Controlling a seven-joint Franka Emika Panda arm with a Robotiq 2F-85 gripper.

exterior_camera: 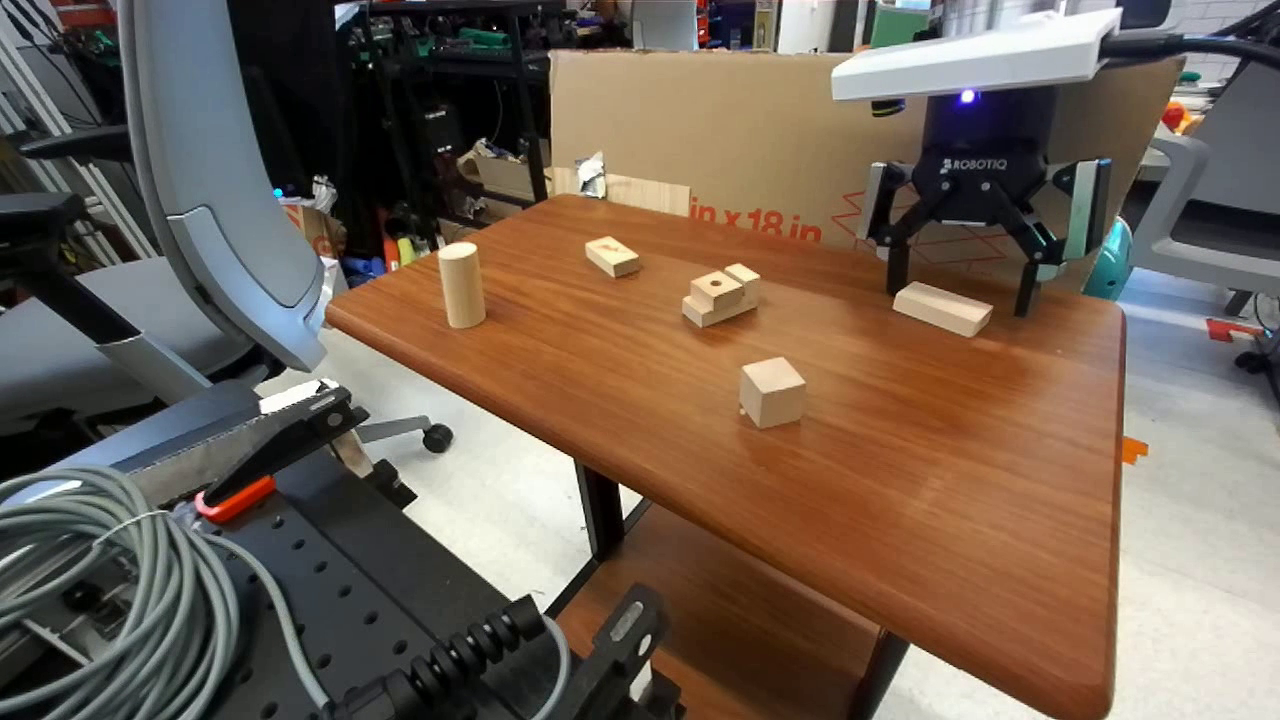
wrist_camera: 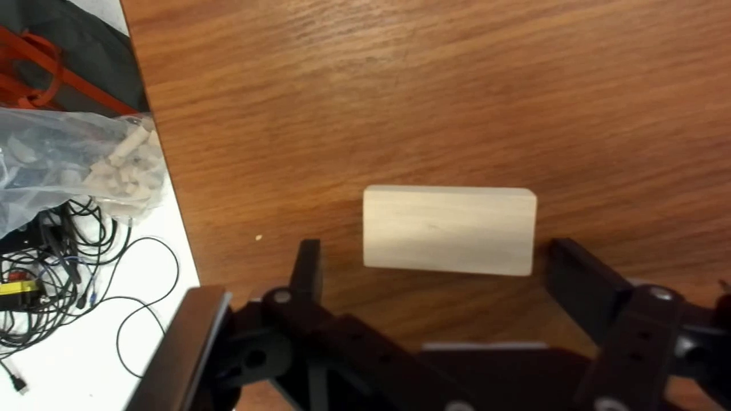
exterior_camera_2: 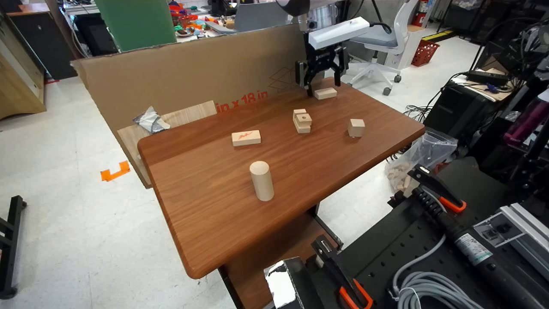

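Note:
A flat pale wooden block [wrist_camera: 449, 230] lies on the table near its far right corner; exterior view 1 shows the same block [exterior_camera: 943, 308], and so does exterior view 2 [exterior_camera_2: 325, 93]. Low over the tabletop, my gripper [exterior_camera: 962, 294] is open, its fingers spread wider than the block's length. In the wrist view the left fingertip [wrist_camera: 309, 267] stands clear of the block's left end, while the right fingertip [wrist_camera: 565, 264] is close to its right end. Nothing is held. The block appears slightly ahead of the line between the fingertips in the wrist view.
Elsewhere on the table stand a wooden cube [exterior_camera: 773, 392], a small stack of blocks [exterior_camera: 721, 295], a flat block with a red mark [exterior_camera: 613, 256] and an upright cylinder [exterior_camera: 462, 286]. A cardboard sheet [exterior_camera_2: 195, 77] walls the back edge. The front right tabletop is bare.

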